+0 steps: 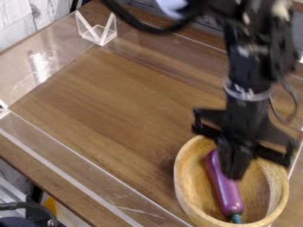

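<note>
A beige bowl (187, 177) at the lower right holds a long purple object with a teal tip (224, 183), resembling a toy eggplant. My black gripper (236, 162) hangs low over the bowl, above the upper part of the purple object, and partly hides it and the bowl's back rim. The gripper is blurred and looks shut, with nothing seen between its fingers.
The wooden table (101, 111) is clear in the middle and left. A clear plastic holder (97, 28) stands at the back left. Transparent edging runs along the table's left and front sides.
</note>
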